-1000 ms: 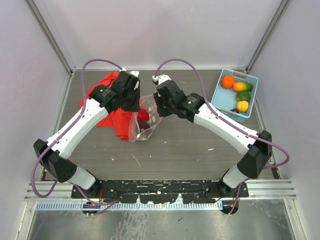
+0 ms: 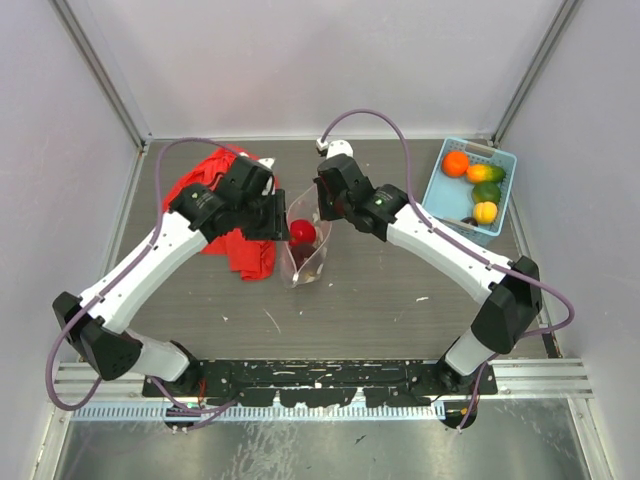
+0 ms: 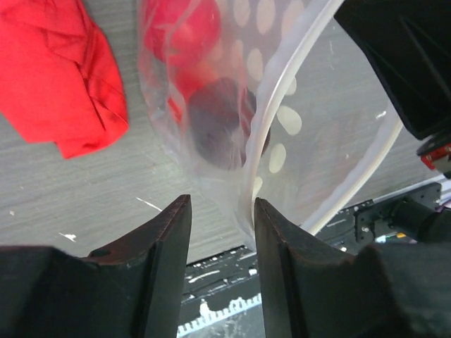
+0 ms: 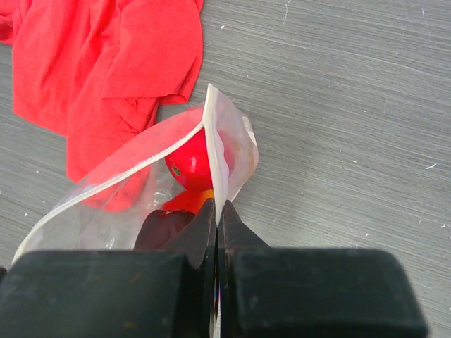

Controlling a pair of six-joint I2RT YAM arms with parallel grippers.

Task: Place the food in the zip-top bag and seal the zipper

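The clear zip top bag stands with its mouth open between my two grippers. Inside it are a red round food, a dark purple food and something orange, partly covered. In the right wrist view, my right gripper is shut on the bag's edge. My left gripper is open at the opposite side. The bag's rim comes down between its fingers, close to the right-hand finger; I cannot tell whether they touch.
A red cloth lies crumpled left of the bag, under the left arm. At the back right, a blue basket holds an orange, a yellow fruit and several other foods. The table's front and right-centre are bare.
Over the last second the bag and right gripper have shifted right.
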